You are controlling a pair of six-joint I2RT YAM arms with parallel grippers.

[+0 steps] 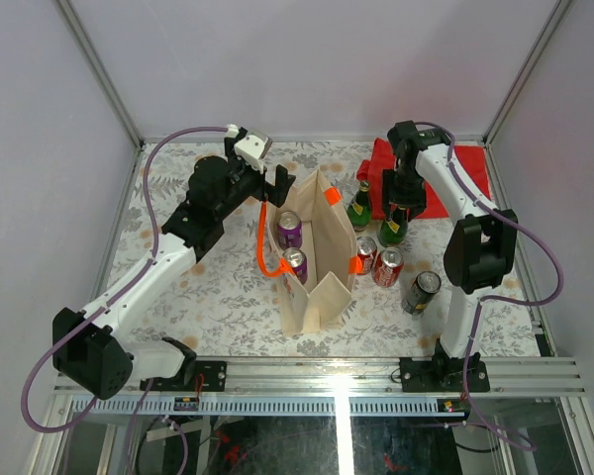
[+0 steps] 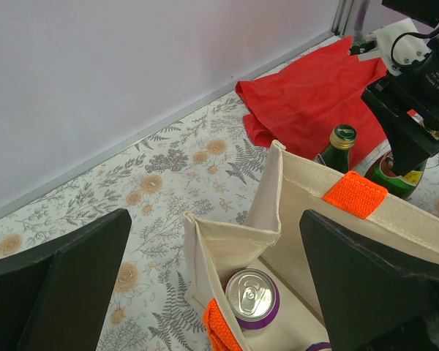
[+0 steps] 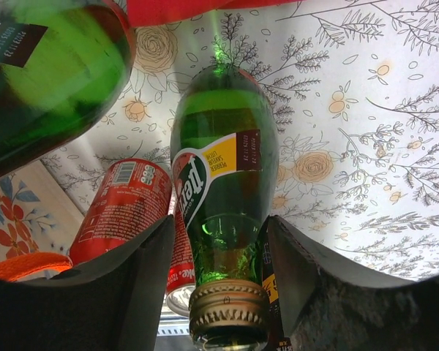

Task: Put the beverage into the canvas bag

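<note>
The canvas bag [image 1: 322, 242] stands open in the middle of the table, with two purple cans inside; one purple can [image 2: 253, 297] shows in the left wrist view. My right gripper is open around the neck of a green bottle [image 3: 223, 175], its fingers on either side. A second green bottle [image 1: 359, 208] stands to the left of it. Two red cans are near the bag's right side, one red can [image 1: 387, 266] in front of the bottles. A dark can [image 1: 422, 293] stands nearer the front. Above the bag's far left corner, my left gripper [image 1: 280, 186] is open and empty.
A red cloth [image 1: 436, 188] lies behind the bottles at the back right. Orange handles [image 1: 264, 242] stick out from the bag's sides. Left of the bag, the patterned tabletop [image 1: 238, 307] is clear.
</note>
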